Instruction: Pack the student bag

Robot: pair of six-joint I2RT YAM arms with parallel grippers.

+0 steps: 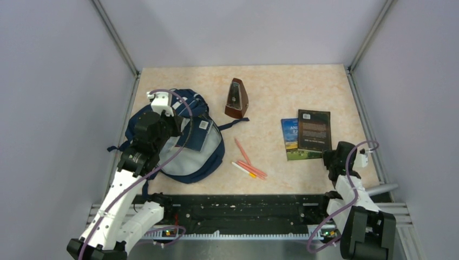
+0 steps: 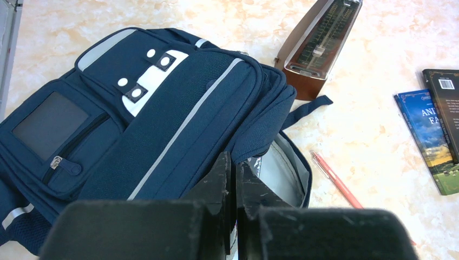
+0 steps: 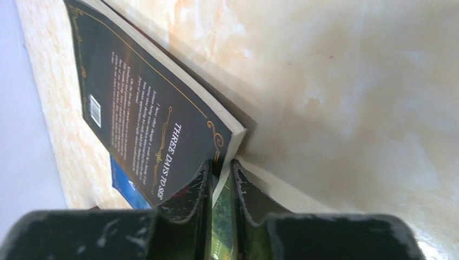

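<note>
The navy backpack (image 1: 195, 162) lies on the left with a dark notebook (image 1: 192, 135) in its pale interior. My left gripper is shut at the bag's fabric edge, nothing clearly between its fingers. On the right, a dark book (image 3: 143, 103) rests over a blue-green book (image 1: 290, 131). My right gripper is at the dark book's lower corner, fingers narrowly apart around that edge; whether it grips is unclear. Several pink pens (image 1: 250, 169) and a white-yellow marker (image 1: 240, 167) lie between bag and books.
A brown metronome (image 1: 236, 100) stands behind, right of the bag. The table's back right and middle (image 1: 287, 86) are otherwise clear. Grey walls bound both sides and the back.
</note>
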